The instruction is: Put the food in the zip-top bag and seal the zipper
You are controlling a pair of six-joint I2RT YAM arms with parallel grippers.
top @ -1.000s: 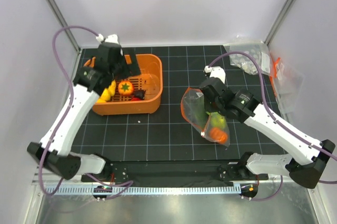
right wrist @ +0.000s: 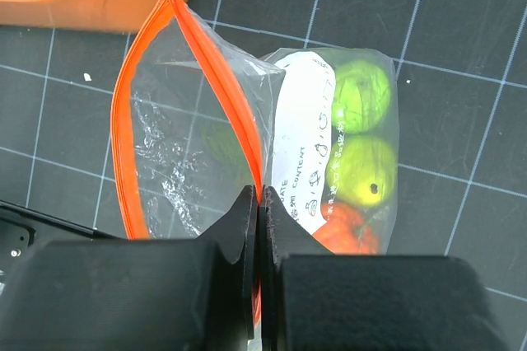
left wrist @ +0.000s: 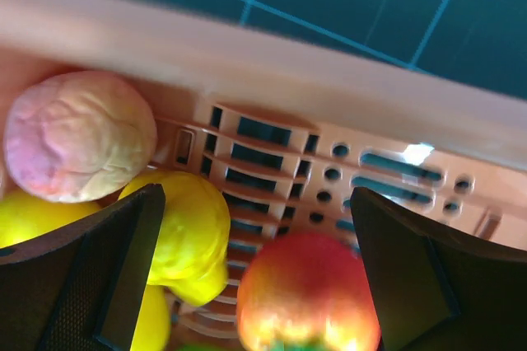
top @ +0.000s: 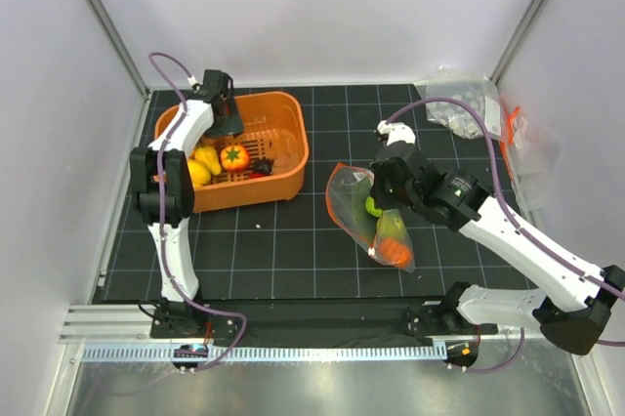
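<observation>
Clear plastic with an orange zipper edge forms the zip top bag (right wrist: 198, 128), its mouth gaping to the left. Inside it lie two green items (right wrist: 360, 168) and an orange-red one (right wrist: 350, 231). My right gripper is shut on the bag's orange zipper edge. Over in the orange basket (top: 283, 143), my left gripper stands open and low above the food. Between and below its fingers in the left wrist view are a yellow fruit (left wrist: 185, 223) and a tomato (left wrist: 309, 293); a pinkish peach (left wrist: 80, 137) sits farther left.
Two more clear bags lie at the far right, one flat on the table (top: 464, 104), another against the wall (top: 532, 147). Dark gridded table between basket and held bag is free. The basket wall (left wrist: 247, 63) runs close past my left gripper.
My left arm has swung in over the basket and gone down among the food, its fingers still apart. The basket has shifted slightly right; the held bag has moved a little left.
</observation>
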